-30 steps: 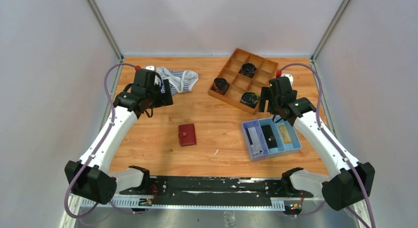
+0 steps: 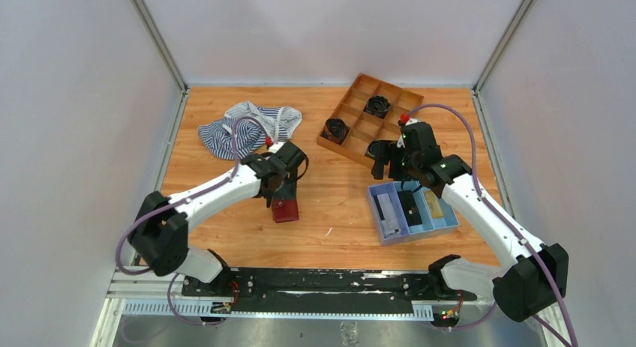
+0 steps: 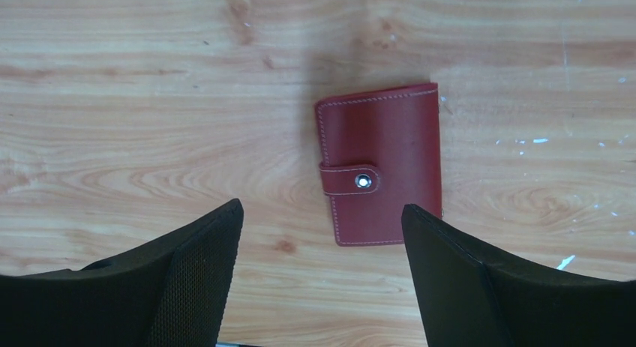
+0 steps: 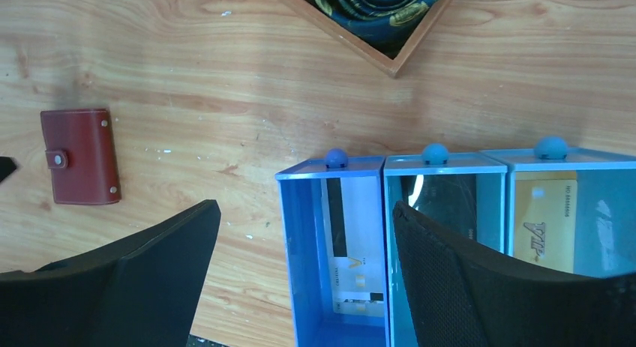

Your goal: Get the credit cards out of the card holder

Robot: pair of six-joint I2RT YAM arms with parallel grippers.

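A dark red card holder (image 3: 390, 137) lies flat on the table, its snap strap fastened in the left wrist view. Above it hovers my left gripper, fingers apart and nothing between them; the right finger overlaps the holder's lower edge in that view. In the top view the left arm covers the holder's upper part. My right gripper is open and empty, over the left end of the blue bin. No cards show inside the holder. Loose cards lie in the bin: a white one (image 4: 361, 234), a black one (image 4: 450, 201) and a gold one (image 4: 551, 219).
The blue three-part bin (image 2: 418, 234) stands right of centre. Behind it is a wooden divided box (image 2: 356, 100) with rolled dark items. A striped cloth (image 2: 225, 141) lies at the back left. Bare table separates holder and bin.
My left arm has swung forward and right, from beside the cloth to over the card holder. The right gripper has shifted slightly left. Holder and bin have stayed put.
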